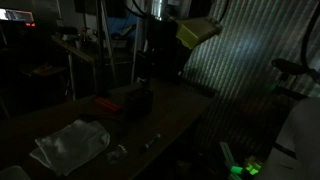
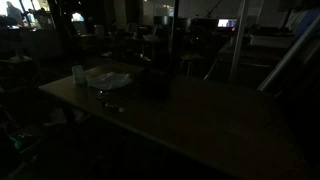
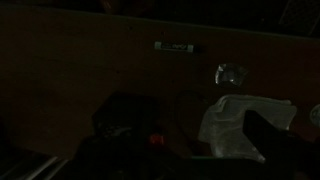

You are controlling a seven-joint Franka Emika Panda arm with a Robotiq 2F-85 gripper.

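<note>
The scene is very dark. In the wrist view my gripper appears as dark shapes along the lower part, its fingers apart, with nothing seen held. One dark finger (image 3: 266, 136) overlaps a pale crumpled cloth (image 3: 220, 125). A small marker-like stick (image 3: 174, 46) lies above it, beside a clear shiny wrapper (image 3: 230, 74). On the table in exterior view 1 are the cloth (image 1: 72, 147), the wrapper (image 1: 117, 153), the stick (image 1: 152, 141) and a black box-like object (image 1: 132, 99). A red item (image 1: 106, 103) lies by that box. Shadow hides the fingertips in both exterior views.
A pale cup-like object (image 2: 78, 75) stands at the table's left end in exterior view 2. A corrugated wall (image 1: 255, 70) and bright green items (image 1: 236, 165) lie beyond the table's edge.
</note>
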